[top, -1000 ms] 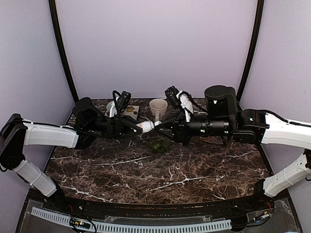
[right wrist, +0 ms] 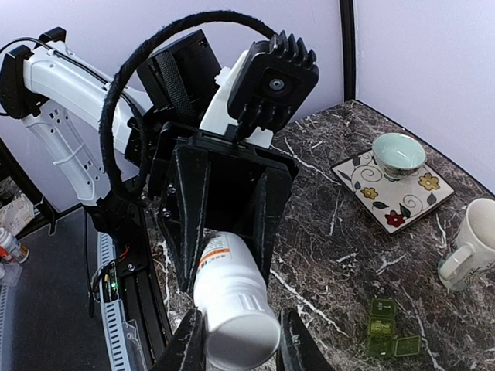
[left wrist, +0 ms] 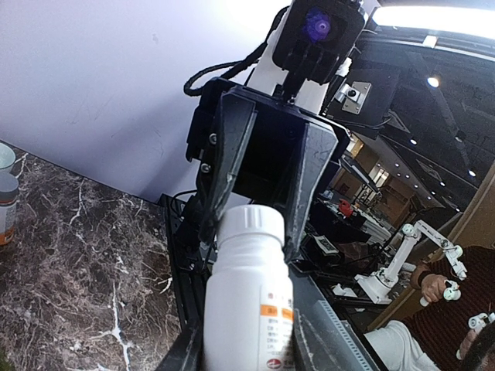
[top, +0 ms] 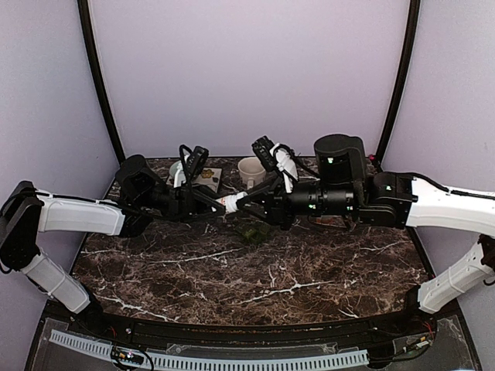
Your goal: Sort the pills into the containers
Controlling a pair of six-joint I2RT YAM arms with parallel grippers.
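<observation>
A white pill bottle with an orange-marked label is held sideways in mid-air between the two arms. My left gripper is shut around its body. From the opposite side my right gripper has its fingers shut on the white cap, and the cap remains on the bottle. No pills show, and the bottle's inside is hidden. On the table, below the arms, lies a green translucent pill box with a lid standing open at one side.
Toward the back stand a white mug and a light green bowl on a flowered square tile. Another bottle shows at the left wrist view's edge. The front marble tabletop is clear.
My right gripper has shifted left, closing over the bottle's cap, which showed more openly a second ago. The left arm and the bottle have stayed in place.
</observation>
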